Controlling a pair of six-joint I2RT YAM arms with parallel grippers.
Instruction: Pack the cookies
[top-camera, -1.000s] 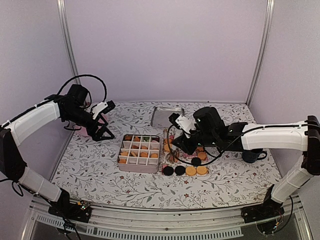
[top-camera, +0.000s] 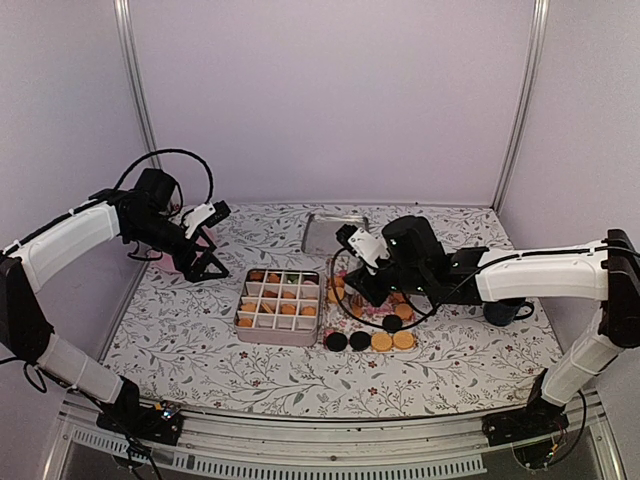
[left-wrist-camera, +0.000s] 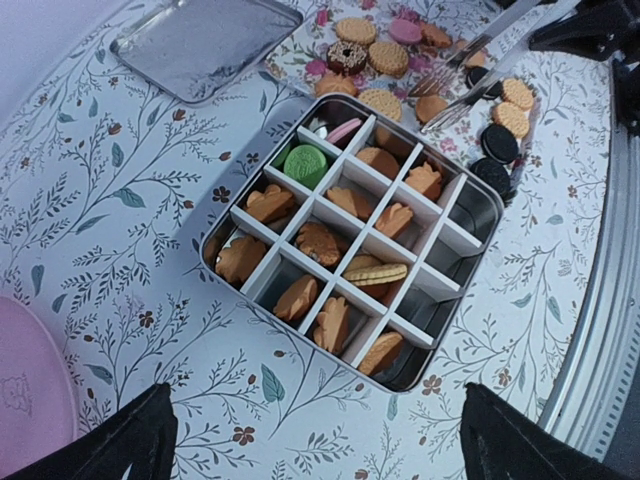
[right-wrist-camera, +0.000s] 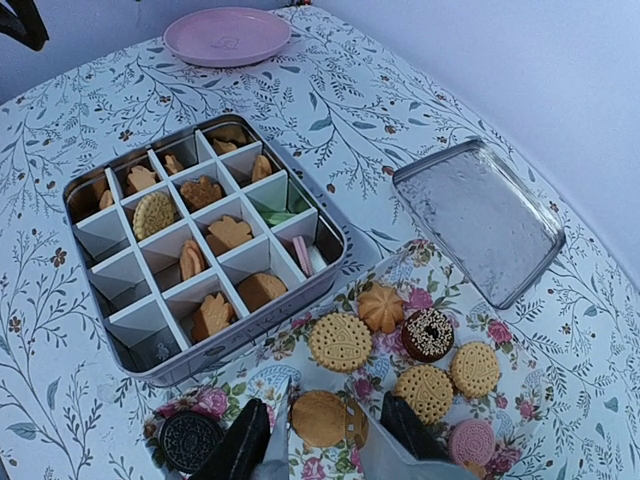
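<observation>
A compartmented tin (top-camera: 278, 335) (right-wrist-camera: 205, 365) sits mid-table, many cells holding cookies. Right of it lies a floral mat (right-wrist-camera: 520, 430) with round biscuits, black sandwich cookies (right-wrist-camera: 190, 440) and a pink cookie (right-wrist-camera: 470, 440). My right gripper (top-camera: 355, 290) is low over the mat, its clear tool tips at a plain brown cookie (right-wrist-camera: 310, 420) in the right wrist view; they look closed on it, though whether it is lifted is unclear. My left gripper (top-camera: 205, 265) hangs open and empty left of the tin.
An empty metal tray (right-wrist-camera: 478, 220) lies behind the mat. A pink plate (right-wrist-camera: 227, 40) is at the far left, and a dark mug (top-camera: 508, 312) at the right. The table front is clear.
My right gripper has shifted very slightly at the mat, its tips less visible from above. The left arm has not moved.
</observation>
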